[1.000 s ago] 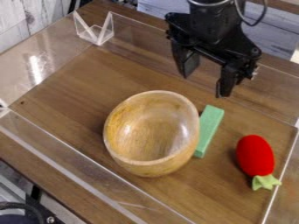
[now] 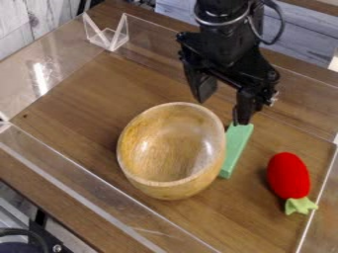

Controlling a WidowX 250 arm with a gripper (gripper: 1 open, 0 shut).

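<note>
A large wooden bowl [image 2: 148,158] sits in the middle of the wooden tray. Behind its right side a green block [image 2: 234,146] lies flat, partly hidden by the gripper. A red plush item with a green leafy end [image 2: 288,176] lies at the right. My black gripper [image 2: 220,99] hangs over the area behind the bowl and green block, open, its fingers apart with nothing seen between them.
A clear plastic holder [image 2: 109,32] stands at the back left. The left part of the wooden tray is free. Low clear walls edge the area.
My gripper has moved lower and toward the front, closer to the bowl and green block. The objects on the tray have not moved.
</note>
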